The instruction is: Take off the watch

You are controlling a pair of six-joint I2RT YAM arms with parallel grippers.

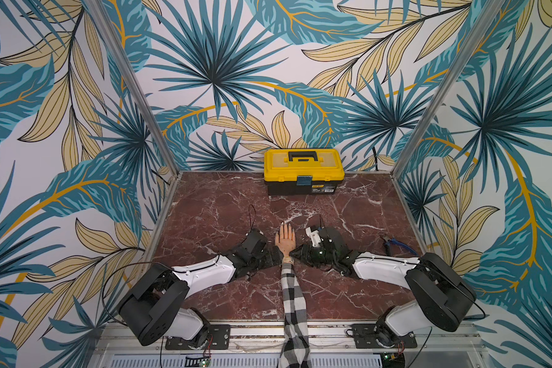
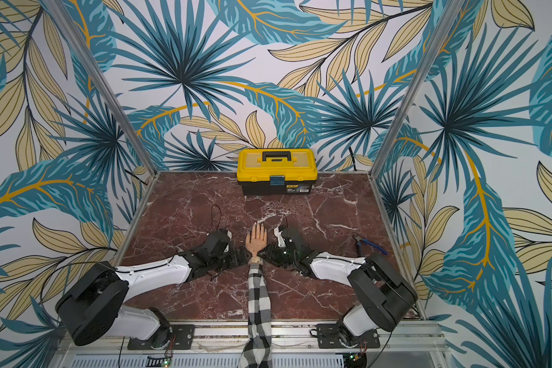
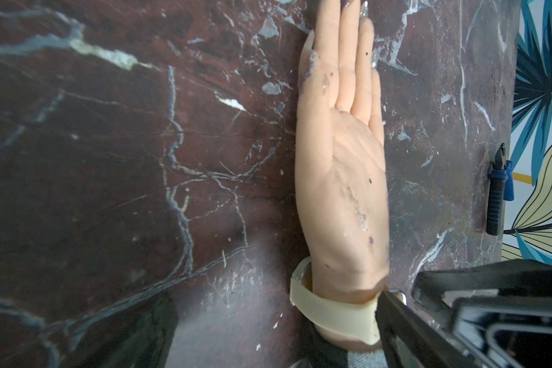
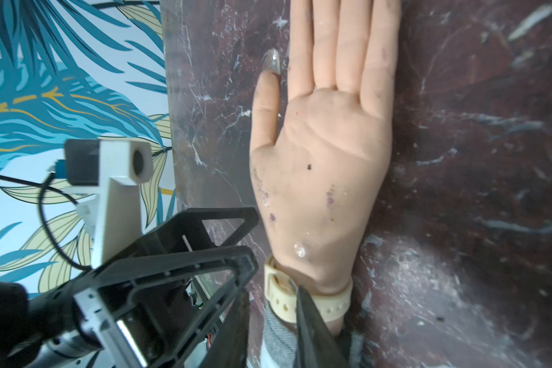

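A mannequin hand [image 4: 325, 159] lies palm up in the middle of the table, wearing a cream watch band [image 3: 331, 312] round its wrist, above a checked sleeve [image 1: 294, 312]. My left gripper [image 1: 274, 256] stands open at the left of the wrist; in the left wrist view the band lies beyond its fingers. My right gripper [image 1: 295, 254] is at the right of the wrist, part open, its fingertips at the band [image 4: 325, 306] with its holes and loop. Whether it touches the band is unclear.
A yellow-lidded toolbox [image 1: 303, 165] stands at the back. Blue-handled pliers [image 1: 398, 245] lie near the right edge of the marble table. The back left of the table is clear.
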